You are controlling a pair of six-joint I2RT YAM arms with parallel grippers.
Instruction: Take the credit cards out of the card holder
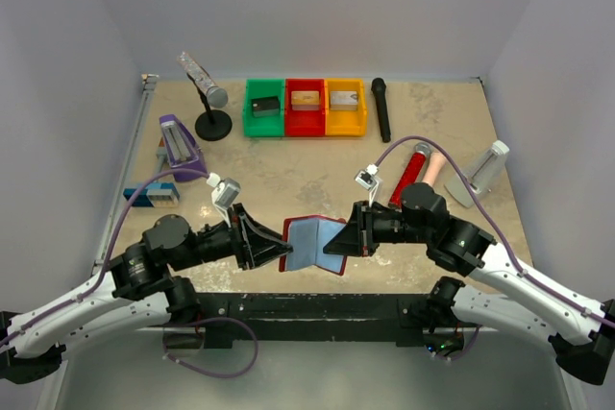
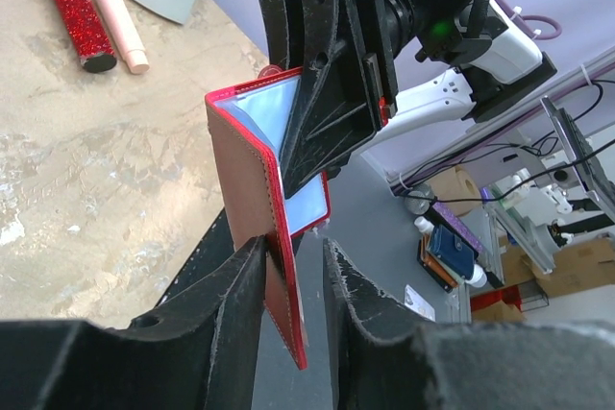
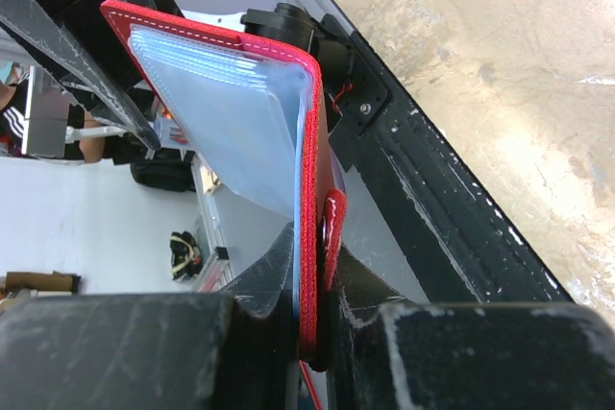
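The card holder [image 1: 303,242], red-edged with pale blue clear sleeves, is spread partway open between both arms above the front of the table. My right gripper is shut on its edge; the sleeves [image 3: 216,103] fan out beyond the fingers. In the left wrist view the brown outer cover [image 2: 245,189] reaches down between the fingers of my left gripper. Those fingers are part open: one finger lies against or very near the cover, and a gap shows to the other. No separate card can be made out.
Green, red and yellow bins [image 1: 305,132] with small items stand at the back. A microphone [image 1: 381,108], a red tube [image 1: 411,175] and a white device [image 1: 478,175] lie to the right. Left are a silver microphone on a black stand and a purple device [image 1: 183,146]. The table centre is clear.
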